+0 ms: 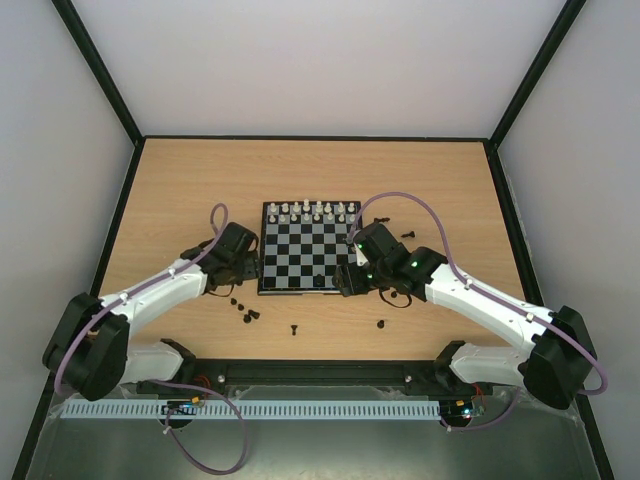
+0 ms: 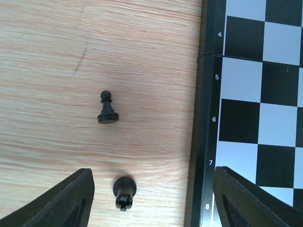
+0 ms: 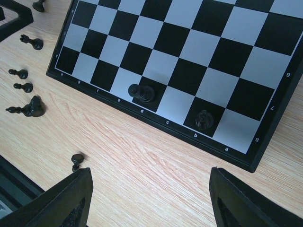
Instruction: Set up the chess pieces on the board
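The chessboard (image 1: 310, 245) lies mid-table with white pieces (image 1: 311, 212) in two rows at its far side. On its near row stand two black pieces, one (image 3: 143, 92) further in and one (image 3: 204, 120) near the a-file corner. My left gripper is open beside the board's left edge. Between its spread fingers, toward the left one, is a black rook (image 2: 124, 193), untouched. A black pawn (image 2: 108, 109) lies on the wood beyond. My right gripper hangs over the near right side, its fingers apart and nothing between them.
Loose black pieces lie left of the board, among them a rook-like piece (image 3: 32, 42) and a knight (image 3: 35, 108). Another piece (image 3: 76, 161) lies near the right gripper's left finger. More pieces (image 1: 250, 315) are scattered at the front left. The back of the table is clear.
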